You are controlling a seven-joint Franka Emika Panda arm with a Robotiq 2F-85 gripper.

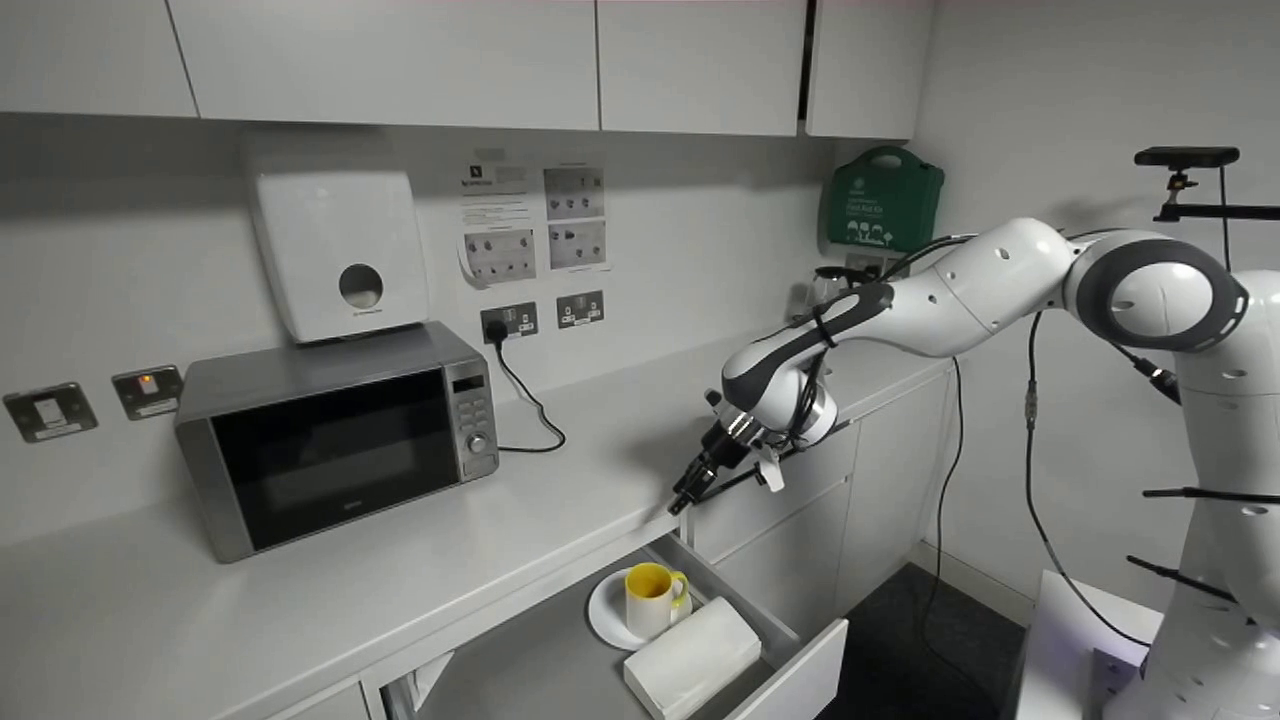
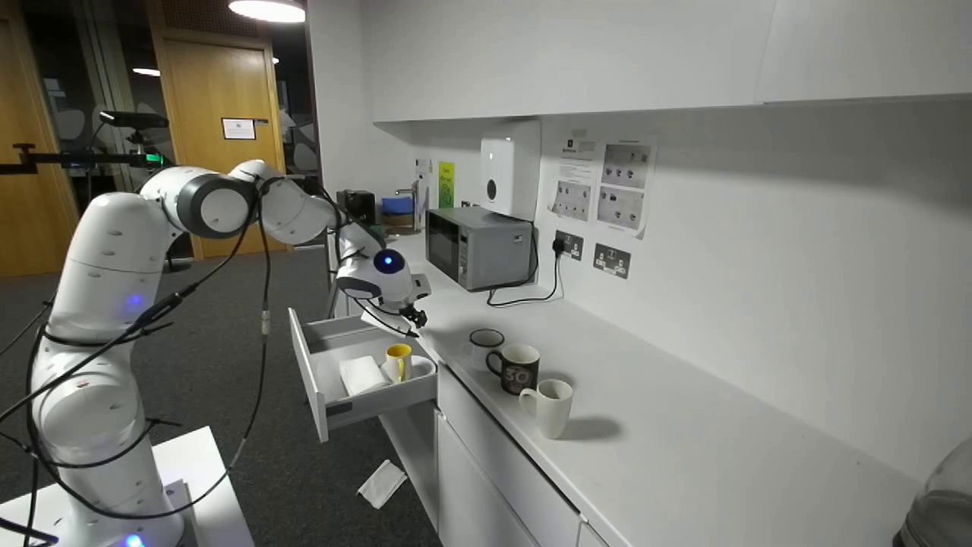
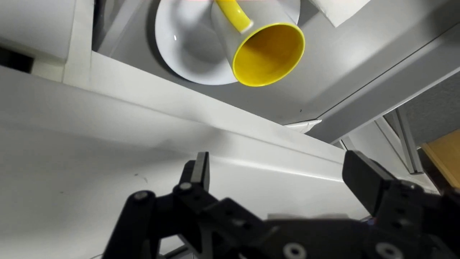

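Observation:
My gripper is open, its two black fingers wide apart with only the white counter showing between them. In the first exterior view the gripper hangs at the counter's front edge, above the inner end of a pulled-out drawer. Inside that drawer a white mug with yellow interior and handle stands on a white plate, apart from my fingers. A white packet lies beside the plate. From the wrist, the mug and plate appear beyond the fingertips; the packet is mostly cut off.
A grey microwave occupies the counter. A white mug, a dark mug and a dark-rimmed cup stand near the counter edge. Some white paper lies on the floor. Much of the counter is clear.

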